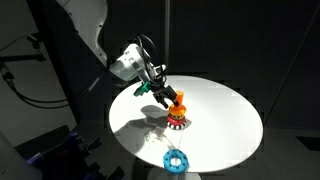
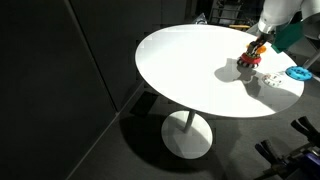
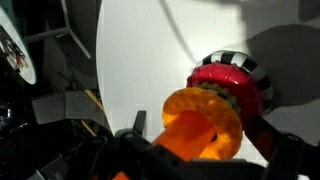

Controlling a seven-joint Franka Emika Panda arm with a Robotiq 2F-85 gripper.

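Note:
A stacking toy stands upright on the white round table, with a red base, an orange ring above it and an orange peg on top. My gripper is open in the wrist view, its dark fingers on either side of the orange top. In exterior view 1 the gripper is at the height of the toy's upper part, close against its left side. Contact between fingers and toy cannot be made out. In exterior view 2 the arm partly hides the toy.
A blue ring lies flat near the table's edge. A small whitish item rests close to it. Elsewhere the tabletop is bare, with wide free room to the right in exterior view 1.

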